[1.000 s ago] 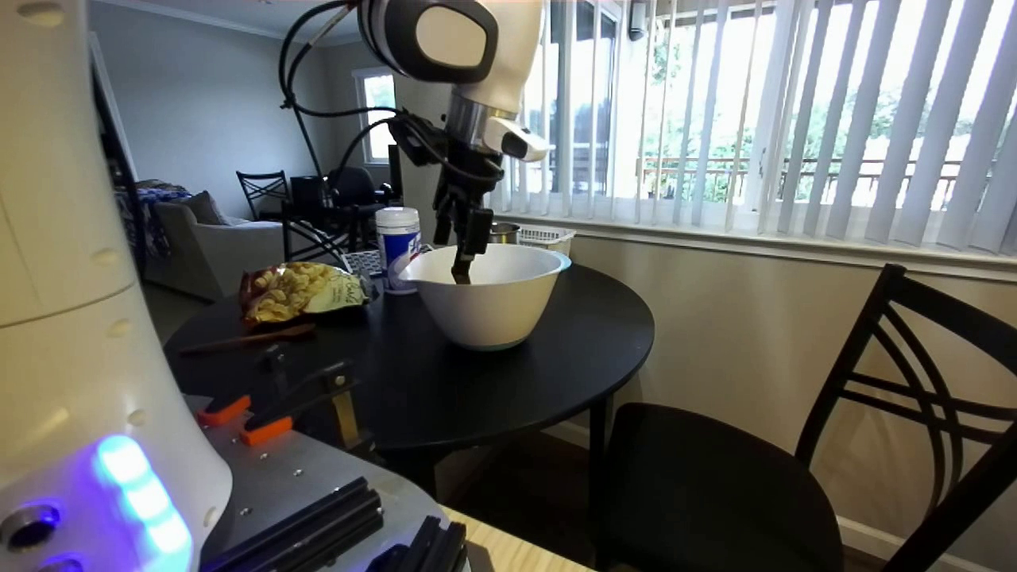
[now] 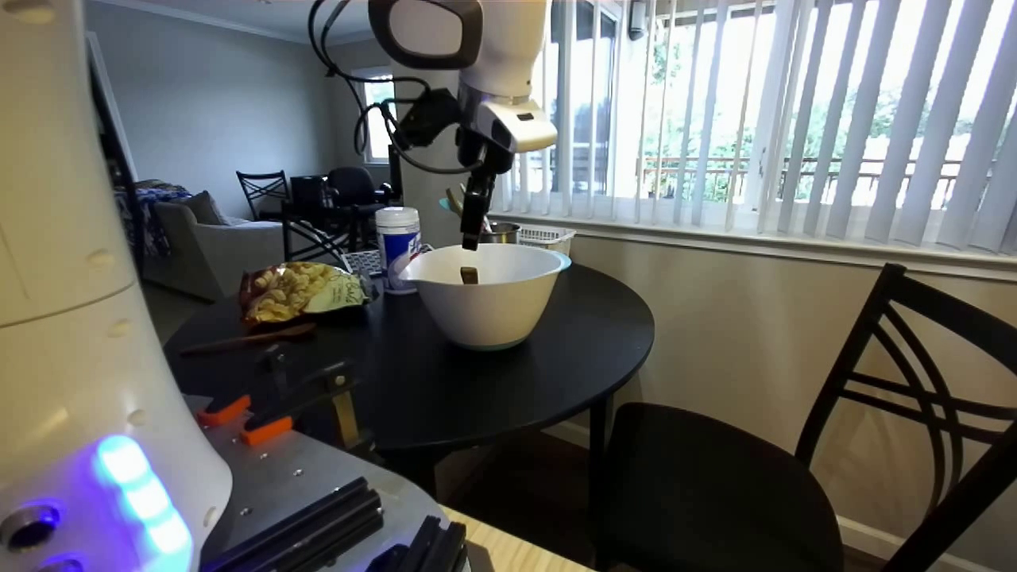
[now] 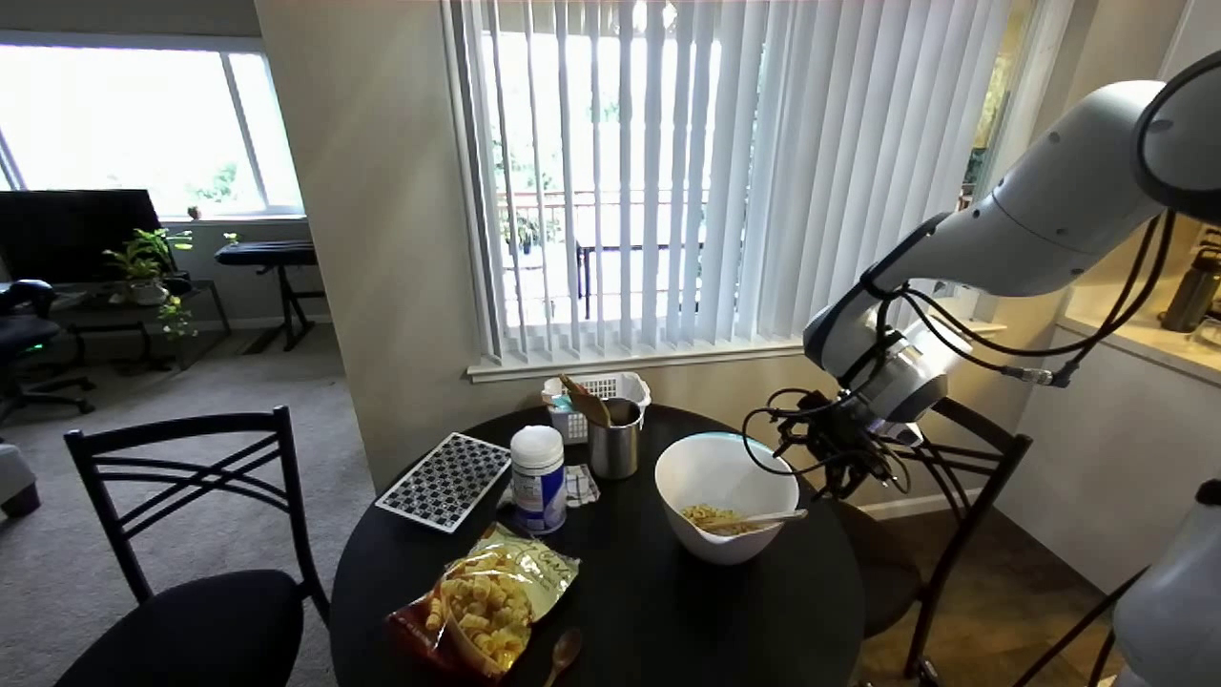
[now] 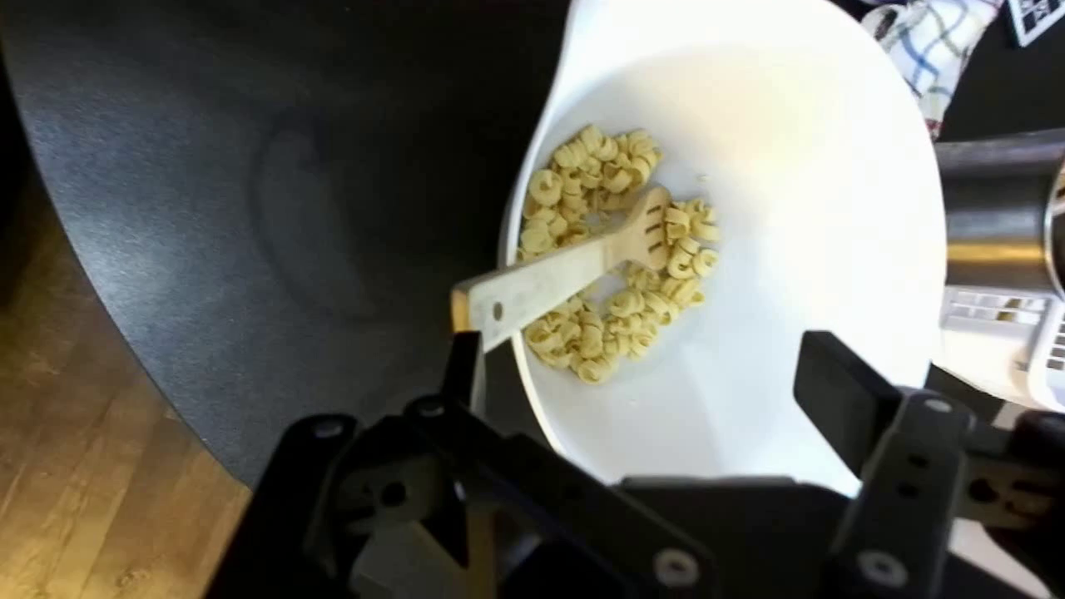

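Note:
A white bowl [image 4: 789, 230] stands on the black table, with curly pasta [image 4: 589, 339] in its bottom. A light wooden fork [image 4: 559, 279] lies tilted in the bowl, tines among the pasta and handle across the rim. Just over the rim in exterior view 1 the handle's end shows as a brown patch below my gripper [image 2: 473, 224], with a gap between. In the wrist view my gripper is wide open and holds nothing; one fingertip [image 4: 462, 364] appears near the handle's end. Beside the bowl's right rim, the gripper is partly hidden by cables in exterior view 2.
A white-lidded canister [image 3: 538, 481], steel utensil pot [image 3: 614, 439], white basket [image 3: 629, 389] and checkered board [image 3: 446, 481] stand behind and left of the bowl. An opened snack bag [image 3: 492, 601] and wooden spoon [image 3: 564, 653] lie in front. Bare tabletop [image 4: 200, 200] lies beside the bowl.
My gripper has risen and tilted, its fingertips shifting slightly right. The fork handle's end now shows clear below it. The bowl has stayed in place.

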